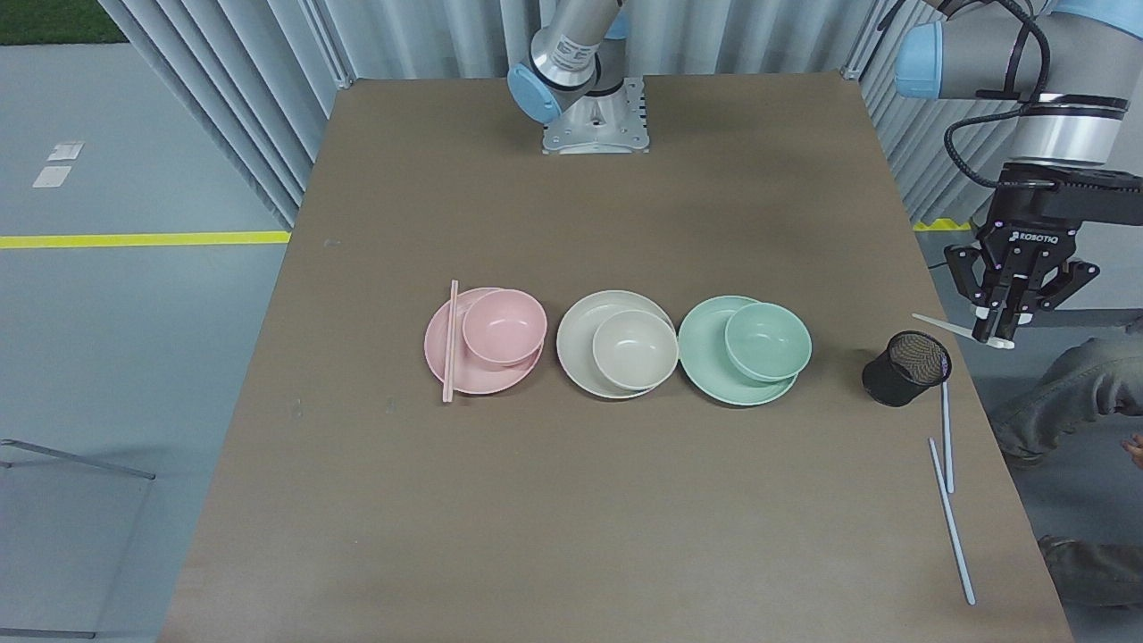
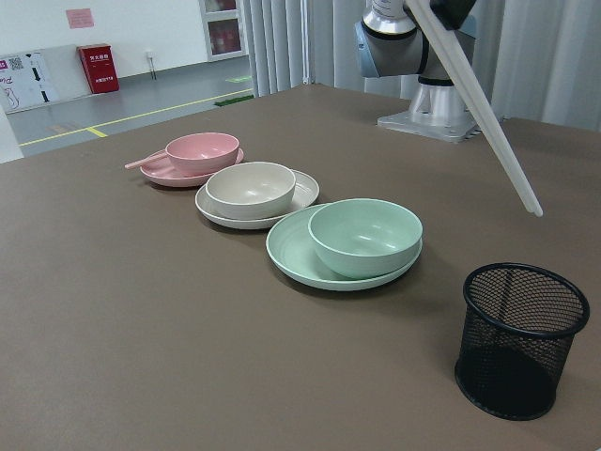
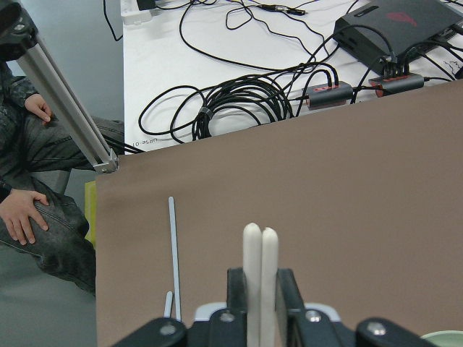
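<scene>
My gripper [image 1: 1007, 321] is shut on a pair of white chopsticks [image 3: 252, 282], held above the table's right edge near the black mesh cup [image 1: 905, 370]. Two light-blue chopsticks [image 1: 954, 525] lie on the table beside and below the cup. Pink chopsticks [image 1: 450, 343] rest on the pink plate [image 1: 439, 338] beside the pink bowl [image 1: 504, 325]. A white bowl [image 1: 632, 348] sits on a white plate [image 1: 579, 327], and a green bowl [image 1: 766, 341] on a green plate [image 1: 702, 348].
The brown table [image 1: 579, 504] is clear in front and behind the dishes. My arm's base [image 1: 595, 129] stands at the back. A person [image 3: 51, 231] sits beside the table edge. Cables and electronics [image 3: 383, 43] lie on a white surface beside it.
</scene>
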